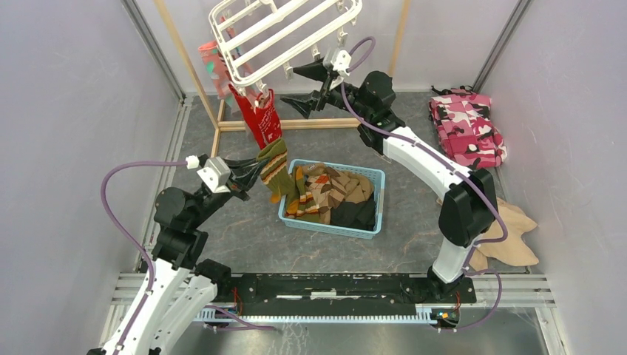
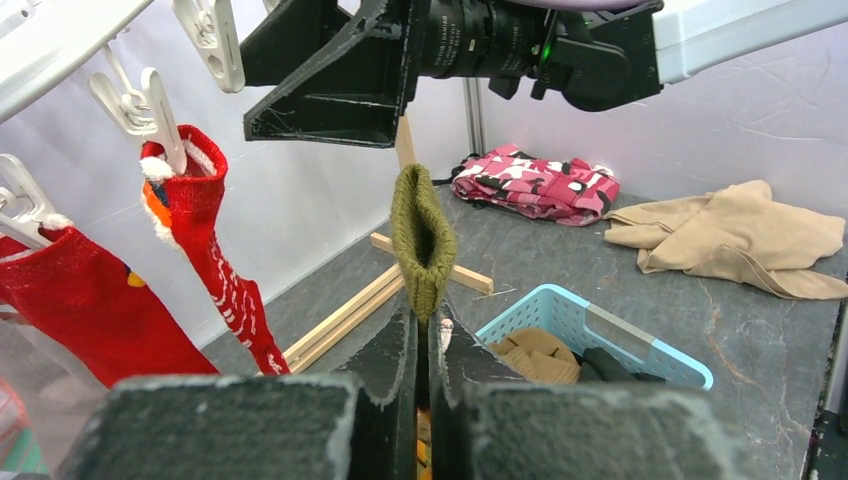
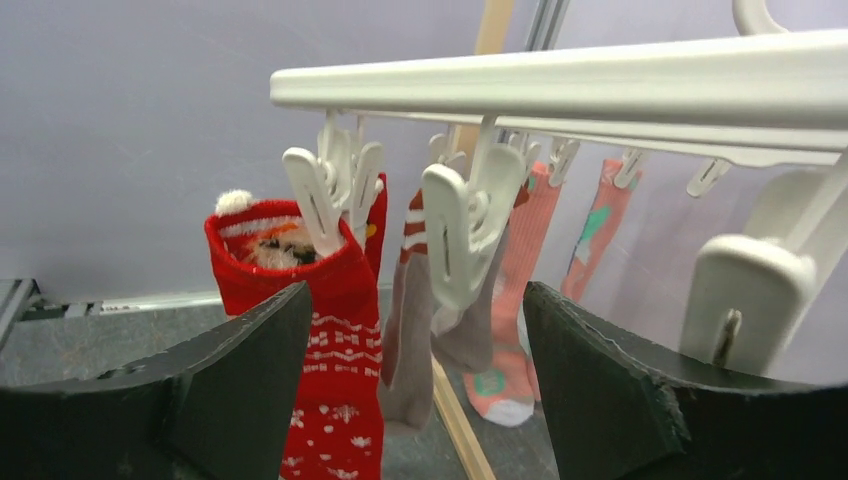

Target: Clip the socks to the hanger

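My left gripper (image 1: 259, 168) is shut on an olive striped sock (image 1: 275, 171); in the left wrist view its cuff (image 2: 424, 230) stands up between the fingers, left of and above the basket. Red socks (image 2: 200, 210) hang from clips on the white hanger (image 1: 285, 41). My right gripper (image 1: 296, 87) is up beside the hanger's near rail, fingers apart; in the right wrist view a white clip (image 3: 460, 235) stands between them, with red, grey and pink socks hanging behind.
A blue basket (image 1: 330, 232) of socks and cloth sits on the floor below. A pink camouflage bag (image 1: 466, 129) and tan cloth (image 1: 510, 237) lie at the right. Bare floor surrounds the basket.
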